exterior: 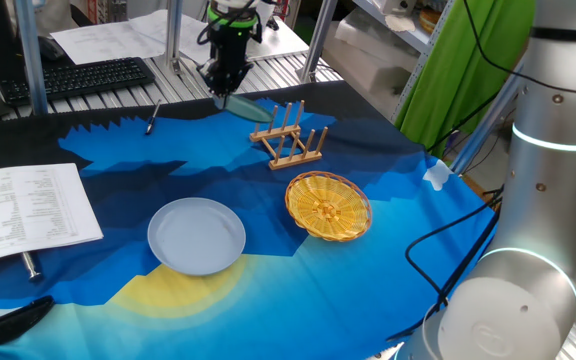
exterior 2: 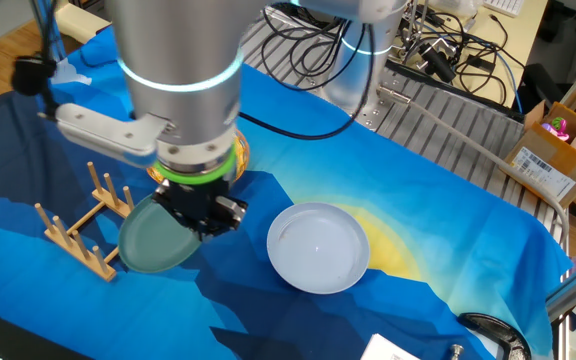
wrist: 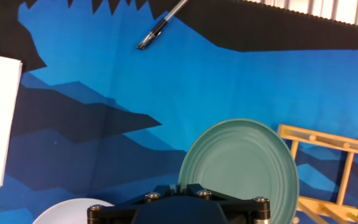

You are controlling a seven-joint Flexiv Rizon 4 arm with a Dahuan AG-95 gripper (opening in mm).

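Note:
A green plate [exterior: 251, 108] hangs in the air near the far side of the table, slightly tilted. My gripper [exterior: 221, 101] is shut on its rim, at the edge away from the wooden rack [exterior: 286, 146]. In the wrist view the plate [wrist: 244, 168] spreads to the right of my gripper, close beside the rack [wrist: 328, 138]. From the other side, the second exterior view shows the plate [exterior 2: 156, 238] partly covered by the gripper; the fingertips are hard to make out there. The rack's pegs are bare.
A pale grey-blue plate [exterior: 197, 236] lies empty on the cloth, with an empty wicker basket [exterior: 328, 206] to its right. A pen [exterior: 153, 118], papers [exterior: 30, 212] and a black clamp [exterior: 10, 322] occupy the left side. The front middle is clear.

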